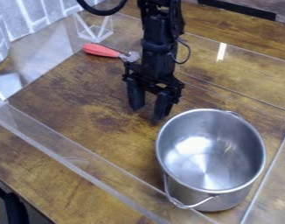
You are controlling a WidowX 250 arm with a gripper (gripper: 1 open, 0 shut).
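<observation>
My black gripper (151,96) hangs low over the wooden tabletop (75,122), just behind and left of a large steel pot (212,149). Its fingers look spread, but I cannot tell whether anything is between them. A red-handled utensil (103,51) lies behind it to the left, with its far part partly hidden by the arm.
The pot fills the front right. The left and middle of the wooden surface are otherwise clear. Transparent walls border the area, and a crumpled white-grey material (17,35) lies at the back left.
</observation>
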